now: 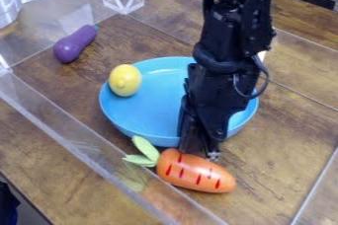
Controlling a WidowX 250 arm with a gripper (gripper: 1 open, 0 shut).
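Observation:
My black gripper reaches down from the top right over the front of a blue plate, its tips low, just behind an orange toy carrot with pale green leaves. The carrot lies on the wooden surface in front of the plate. The fingers are dark and overlap in this view; they look shut, and I see nothing clearly held between them. A yellow lemon rests on the plate's left side.
A purple eggplant lies at the back left. A clear plastic edge runs diagonally along the left foreground. Bare wood is free to the right of the plate.

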